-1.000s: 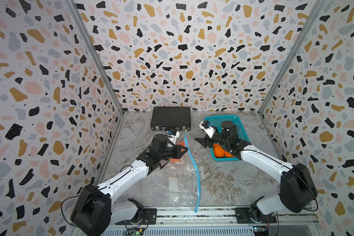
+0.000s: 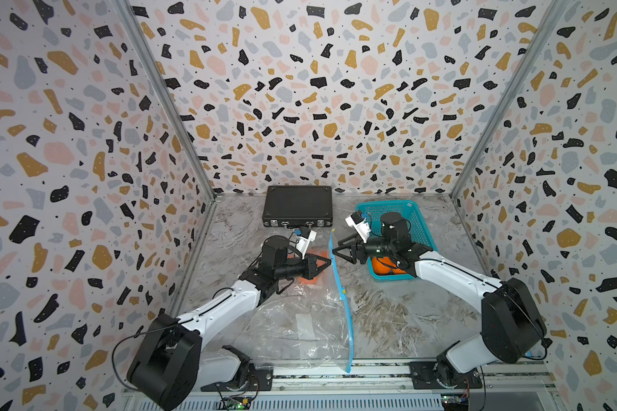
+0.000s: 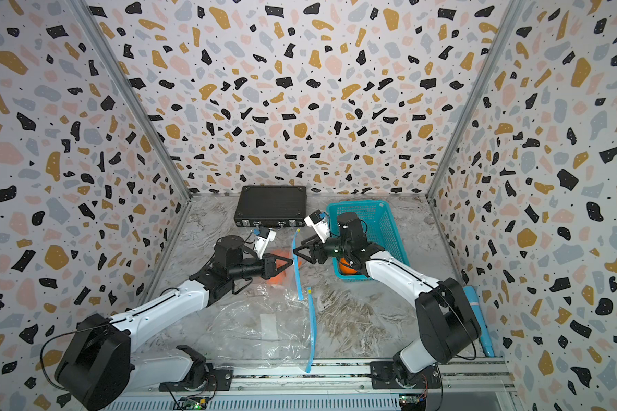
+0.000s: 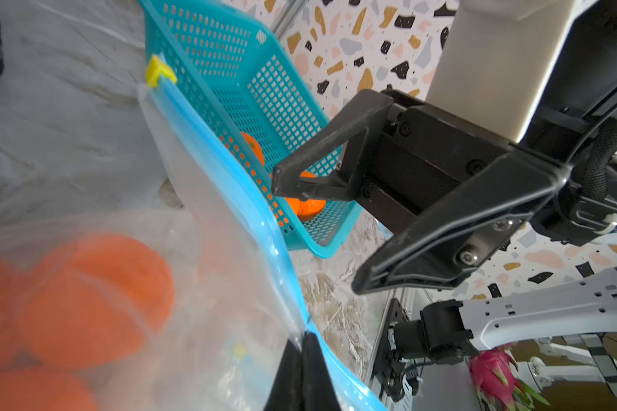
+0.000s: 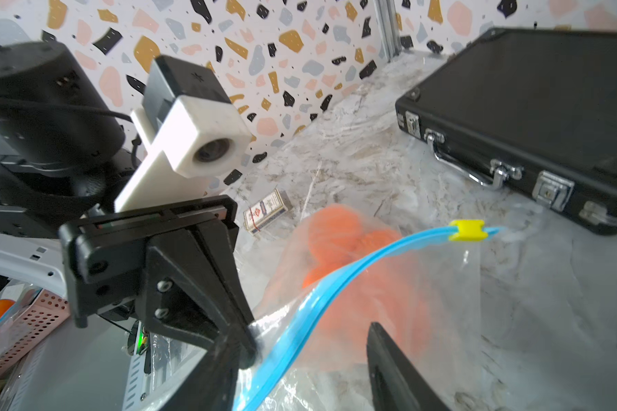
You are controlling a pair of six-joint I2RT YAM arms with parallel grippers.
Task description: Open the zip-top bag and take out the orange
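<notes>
The clear zip bag (image 2: 281, 328) lies flat on the table, its blue zip strip (image 2: 341, 287) along the right side. Its far part is raised, with a yellow tab (image 5: 467, 229) at the far end. Blurred through the film, several orange round shapes (image 4: 96, 298) show inside. My left gripper is shut on the bag's film beside the strip. Facing it from the right, my right gripper has its fingers apart. The strip passes near one of those fingers (image 5: 229, 373); whether it touches cannot be told. The bag's opening is not clearly visible.
A teal basket (image 2: 423, 222) with several oranges (image 2: 382, 267) stands under and behind the right arm. A black case (image 2: 298, 205) lies at the back. Left of the bag is a small box (image 5: 266, 209). Bare table lies right of the bag, near the front.
Both my left gripper and the raised part of the zip strip have shifted slightly right. The right gripper has moved left, close to the strip.
</notes>
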